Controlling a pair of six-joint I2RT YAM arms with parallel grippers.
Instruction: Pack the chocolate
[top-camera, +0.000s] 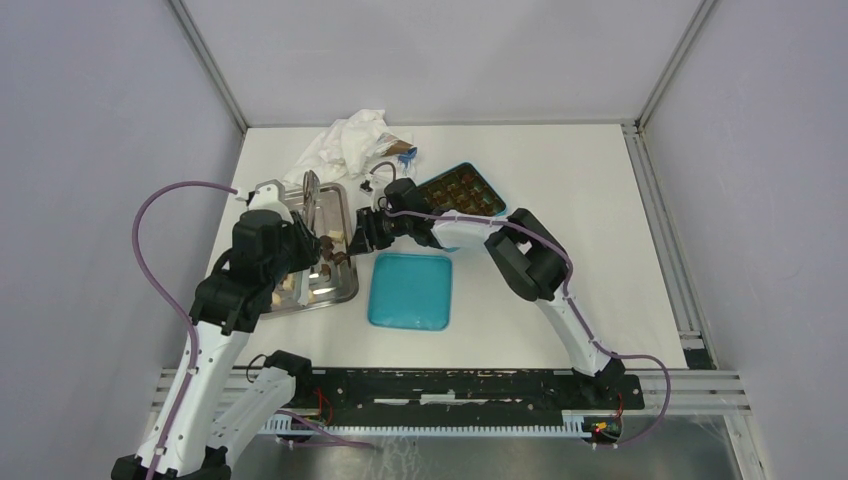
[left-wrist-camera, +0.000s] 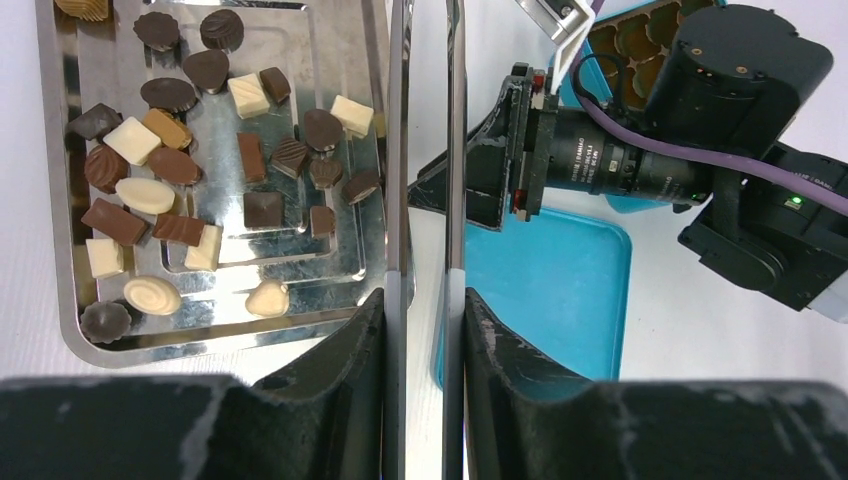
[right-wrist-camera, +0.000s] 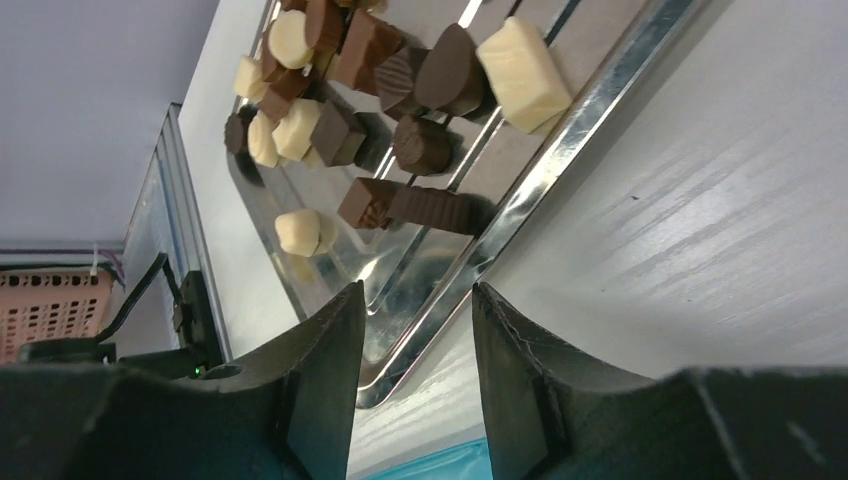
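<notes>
Assorted brown and white chocolates (left-wrist-camera: 263, 209) lie loose on a metal tray (left-wrist-camera: 220, 338), spread over it in the left wrist view. My left gripper is shut on metal tongs (left-wrist-camera: 456, 200), whose two long arms run up between its fingers; their far ends are cut off there. At the tray's right rim, my right gripper stands with its fingers apart and nothing between them. Behind the right arm sits a blue box (top-camera: 461, 190) with a brown divided insert. No chocolate can be made out inside it from above.
A flat blue lid or tray (top-camera: 410, 290) lies to the right of the metal tray. Crumpled white plastic (top-camera: 350, 145) is at the back left. The table's right half is mostly free beyond the right arm.
</notes>
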